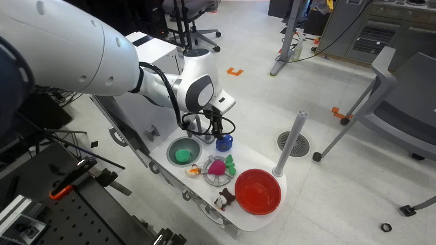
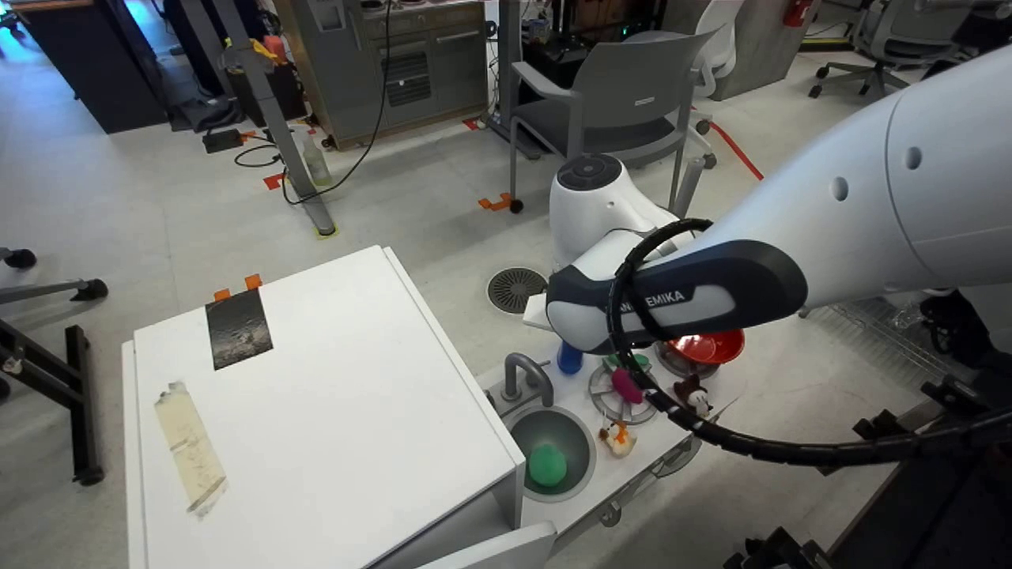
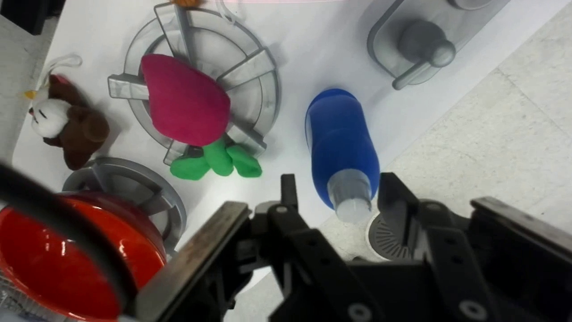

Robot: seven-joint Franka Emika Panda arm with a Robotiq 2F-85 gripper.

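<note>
On the white counter lies or stands a blue bottle (image 3: 343, 139) with a clear, pale tip; it also shows as a blue object (image 1: 224, 143) in exterior view 1 and partly (image 2: 570, 357) in exterior view 2. My gripper has its fingers apart, and the bottle's tip appears in the gap between them. Some bare space shows on the left finger's side; contact cannot be told. From exterior view 1 the dark fingers (image 1: 217, 130) come down right at the bottle. The arm hides the gripper in exterior view 2.
A pink plush with green leaves (image 3: 187, 102) rests on a grey burner (image 3: 271, 86). Nearby are a red bowl (image 1: 258, 192), a brown-and-white plush (image 1: 224, 198), an orange-and-white plush (image 1: 192, 170), a sink (image 1: 171, 154) holding a green item, a faucet (image 2: 531, 370) and an upright post (image 1: 291, 143).
</note>
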